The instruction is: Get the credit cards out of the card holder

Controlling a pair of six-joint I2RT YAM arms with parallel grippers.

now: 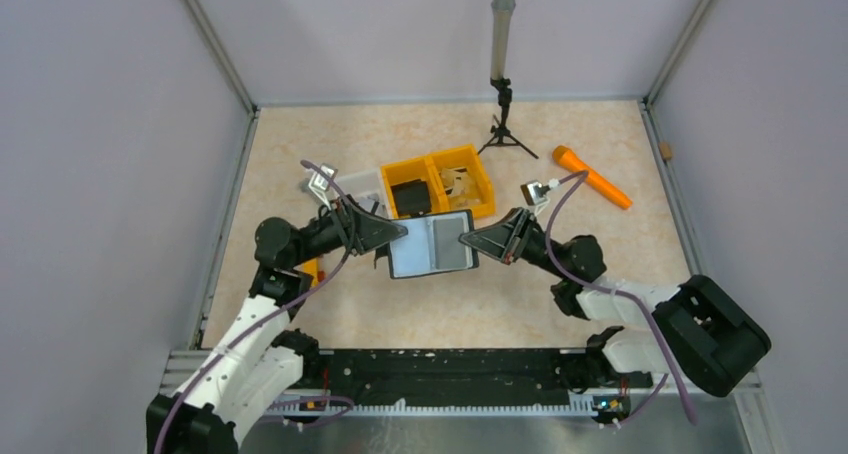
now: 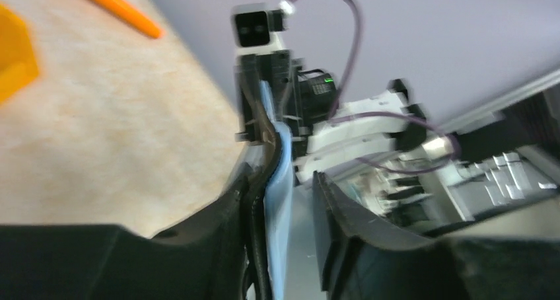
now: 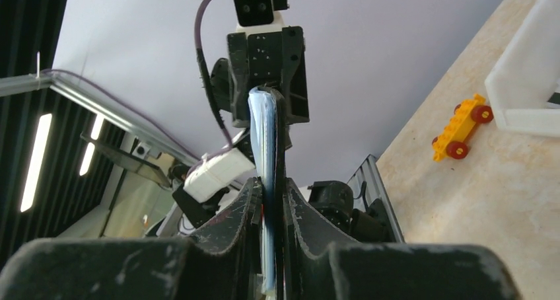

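The card holder (image 1: 430, 244) is unfolded between both grippers, light blue with a grey panel and dark edging. In the left wrist view it is edge-on, blue side (image 2: 280, 174) visible. My left gripper (image 1: 394, 232) is at its left edge; in its blurred wrist view the fingers stand apart, with a gap beside the holder. My right gripper (image 1: 466, 239) is shut on the holder's right edge, seen edge-on in the right wrist view (image 3: 264, 141). I cannot tell individual cards apart.
Orange bins (image 1: 440, 156) and a white tray (image 1: 355, 181) lie behind the holder. An orange microphone (image 1: 595, 179) is at back right, a tripod stand (image 1: 500, 124) at the back. A yellow toy car (image 3: 462, 125) sits beside the tray. The front middle table is clear.
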